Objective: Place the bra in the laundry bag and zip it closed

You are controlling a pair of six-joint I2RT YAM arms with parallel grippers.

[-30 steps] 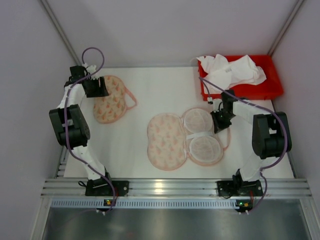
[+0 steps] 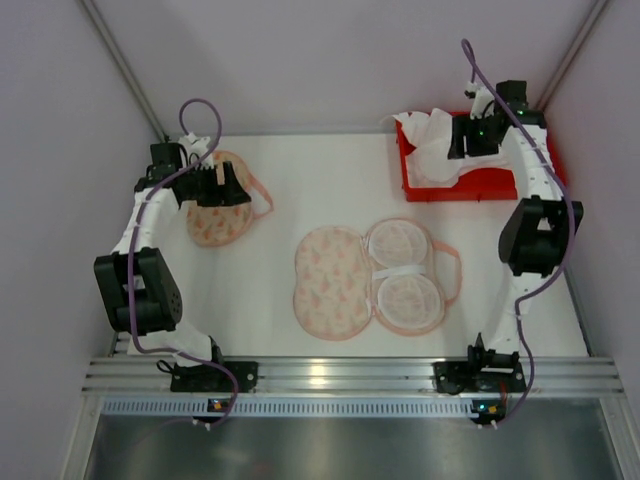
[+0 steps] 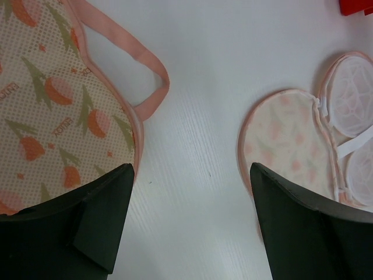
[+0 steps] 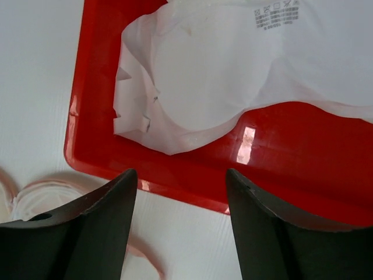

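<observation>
An opened peach laundry bag (image 2: 330, 282) lies flat at front centre, its right half (image 2: 408, 300) holding two round mesh cups with a white band. Another peach patterned piece (image 2: 215, 220) with a strap lies at back left, beneath my open left gripper (image 2: 222, 180); nothing is between its fingers. My right gripper (image 2: 472, 135) hovers over a red bin (image 4: 87, 140) holding crumpled white material (image 4: 221, 64); its fingers stand apart with nothing seen between them. The bra is among the white material.
The bin fills the back right of the white table (image 2: 320, 180). The middle back and left front of the table are clear. Walls border both sides.
My right gripper has moved from beside the mesh cups up and rightward to over the red bin. The left gripper has shifted slightly rightward over the patterned piece.
</observation>
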